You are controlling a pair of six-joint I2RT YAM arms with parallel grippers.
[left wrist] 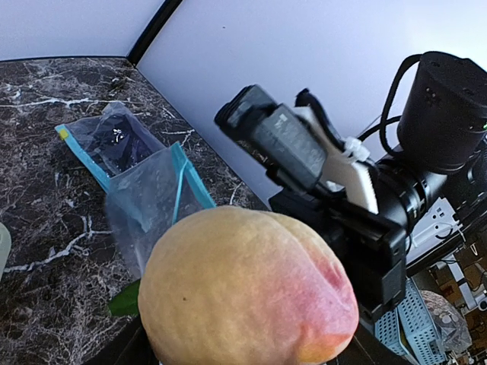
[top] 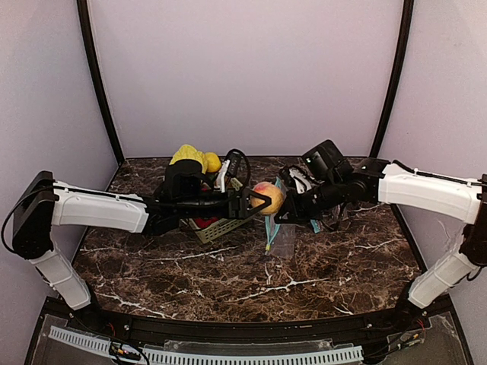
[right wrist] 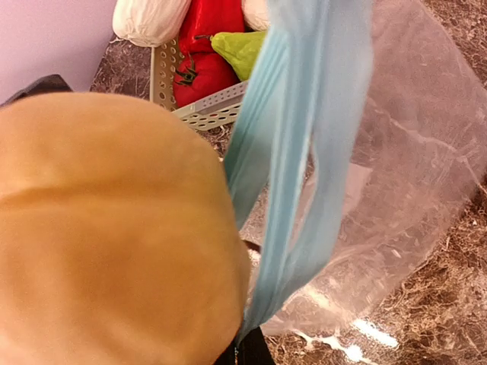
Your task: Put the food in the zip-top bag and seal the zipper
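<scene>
A yellow-pink peach (top: 270,195) is in my left gripper (top: 261,202), which is shut on it and largely covered by it in the left wrist view. The clear zip top bag (top: 284,242) with a blue zipper strip (right wrist: 293,152) hangs over the table just right of the peach. My right gripper (top: 283,216) is shut on the bag's blue edge; in the right wrist view, the strips run down to its dark fingertips (right wrist: 257,350). The bag's mouth is spread into a gap, and the peach (right wrist: 114,228) is beside and above it, still outside.
The perforated basket (top: 217,230) stands left of the bag, partly under my left arm. It holds red vegetables, a green pear (right wrist: 240,52) and other food. The front of the marbled table (top: 205,281) is bare.
</scene>
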